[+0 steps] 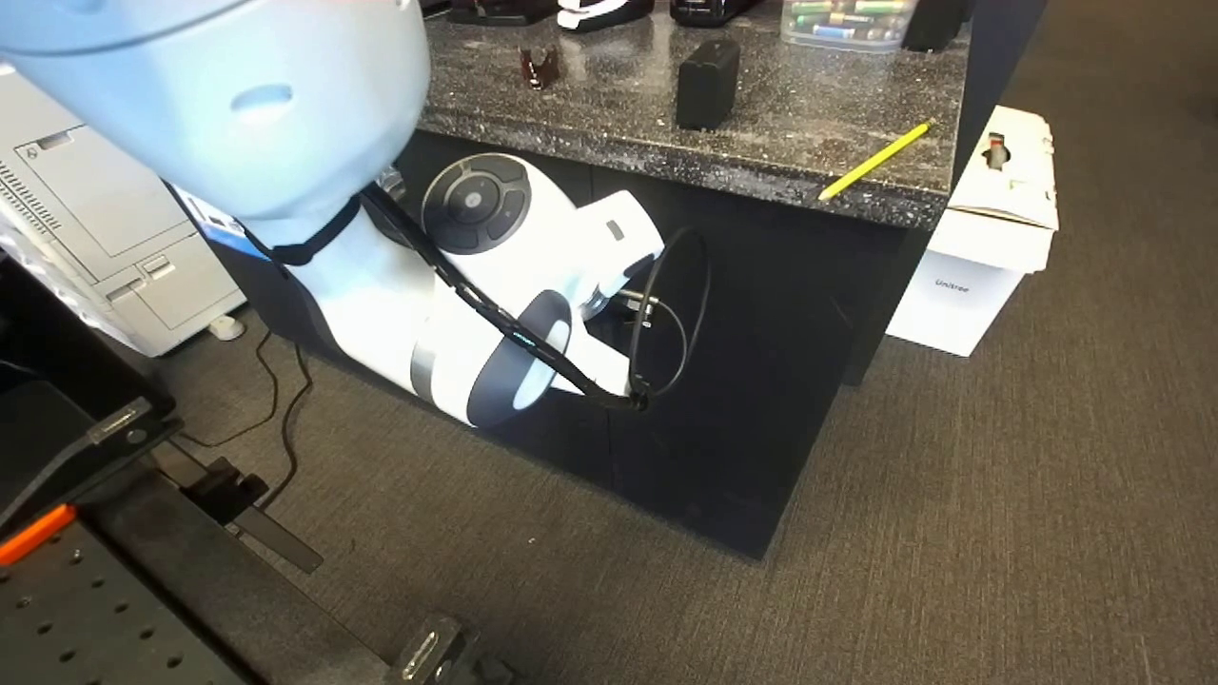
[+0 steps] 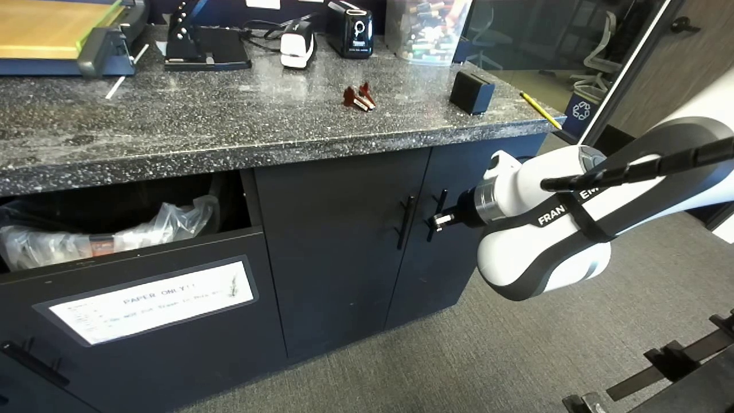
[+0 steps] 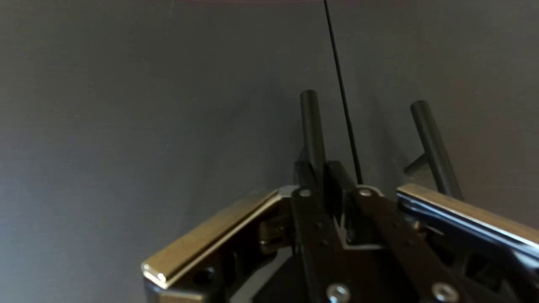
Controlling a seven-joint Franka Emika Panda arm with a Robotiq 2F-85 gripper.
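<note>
Two slim dark bar handles stand on the black cabinet doors, one on each side of the seam. In the wrist view, my gripper is closed around one handle, whose free end sticks out past the fingertips. The other handle stands apart to the right in that view. From exterior view 2, the gripper meets the right-hand handle, and the left-hand handle is free. Both doors look closed. Exterior view 1 hides the fingers behind the wrist.
Above the doors juts a speckled countertop with a black box, a dark red staple remover and a yellow pencil. To the left, an open bin drawer holds clear plastic. Carpeted floor in front of the doors is clear.
</note>
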